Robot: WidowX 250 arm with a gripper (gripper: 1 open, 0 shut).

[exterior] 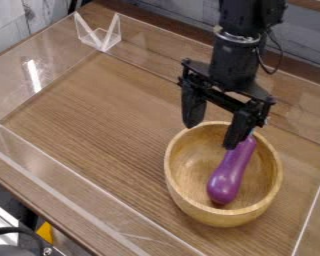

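Observation:
My gripper (219, 118) is open, its two black fingers spread apart above the back rim of a tan bowl (188, 180) at the right. A long purple eggplant (226, 184) lies inside the bowl, leaning from lower left to upper right, below the right finger. Nothing shows between the fingers.
The wooden table (83, 130) is clear on the left and in the middle. A clear plastic V-shaped object (99, 38) stands at the back left. A dark cable or part shows at the lower left corner.

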